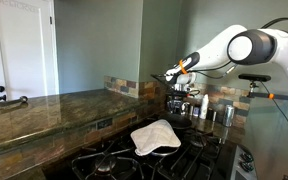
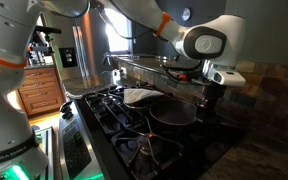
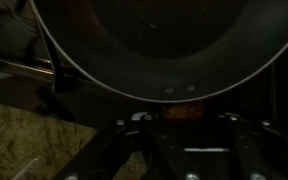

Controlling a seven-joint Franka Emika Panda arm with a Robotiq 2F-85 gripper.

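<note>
A dark frying pan (image 2: 174, 116) is at the stove's right side in exterior view 2. From above, the wrist view shows part of the pan's dark bowl (image 3: 164, 65), with two rivets near its lower rim. Its short brownish handle (image 3: 182, 110) runs down between the fingers of my gripper, which is shut on it. Exterior view 2 has the gripper (image 2: 206, 106) pointing down at the pan's right edge. Whether the pan rests on the grate or hangs just above is unclear. The wrist view is very dark around the fingertips.
A pale cloth (image 1: 156, 137) lies on the stove (image 1: 119, 166), left of the pan. Bottles (image 1: 204, 106) and a metal canister (image 1: 228, 116) stand by the tiled back wall. The long counter (image 1: 59, 115) is mostly bare.
</note>
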